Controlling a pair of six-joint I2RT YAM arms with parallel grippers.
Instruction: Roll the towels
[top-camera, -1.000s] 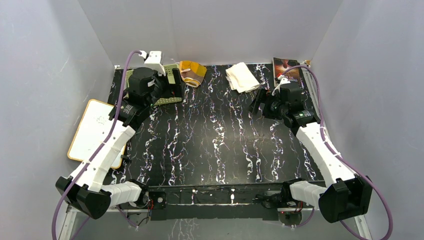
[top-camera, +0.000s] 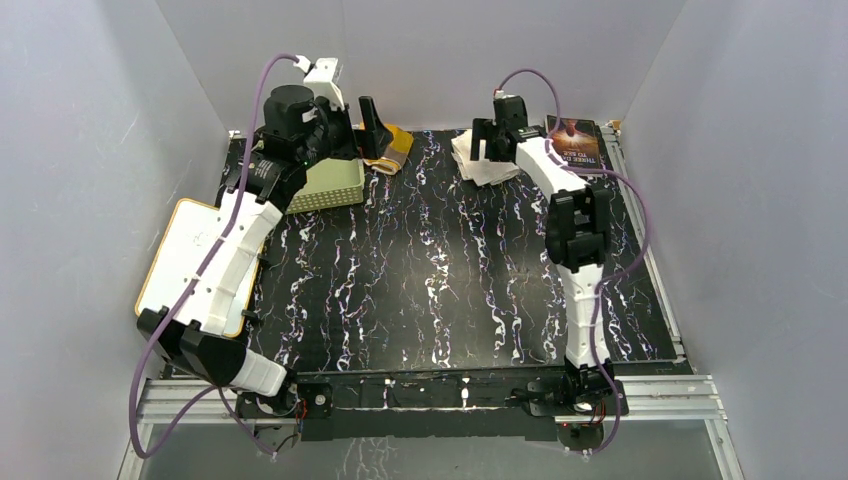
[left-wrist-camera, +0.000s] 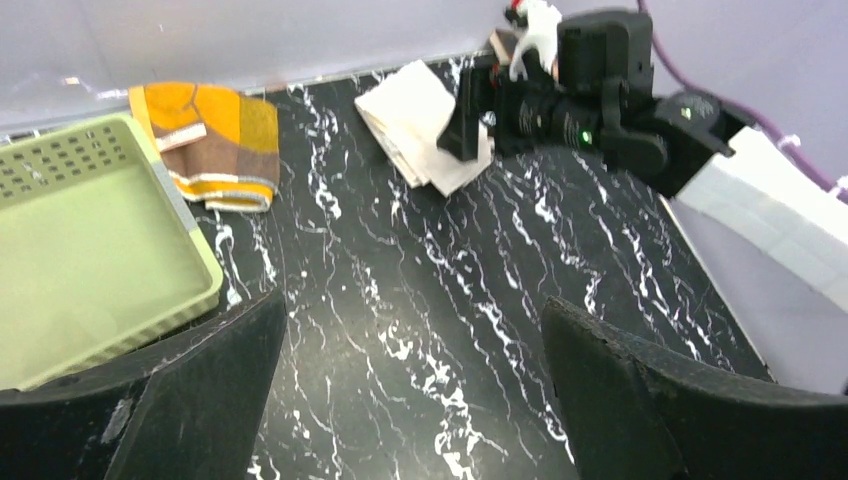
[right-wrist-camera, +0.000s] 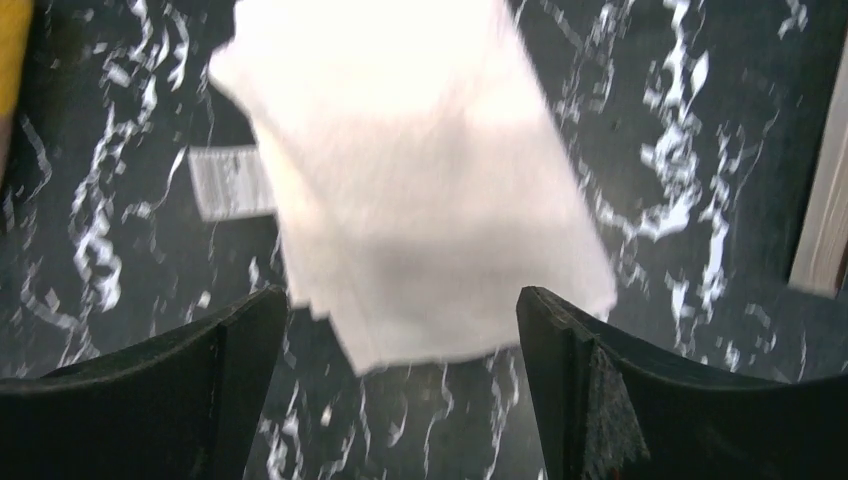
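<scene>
A folded white towel (top-camera: 483, 170) (left-wrist-camera: 400, 110) (right-wrist-camera: 420, 200) lies at the back centre-right of the dark marbled table. My right gripper (top-camera: 481, 138) hangs over it, open and empty; in the right wrist view the towel lies below and between its fingers. A yellow, brown and white striped towel (top-camera: 393, 150) (left-wrist-camera: 220, 145) lies at the back, left of the white one. My left gripper (top-camera: 366, 132) is raised near the basket and the striped towel, open, with nothing between its fingers.
A green basket (top-camera: 330, 200) (left-wrist-camera: 100, 250) stands at the back left. A book (top-camera: 575, 140) lies at the back right corner. A whiteboard (top-camera: 185, 260) leans along the left edge. The middle and front of the table are clear.
My right arm has swung up and back, bringing its gripper over the white towel. My left arm has moved slightly toward the back and right, rising over the basket.
</scene>
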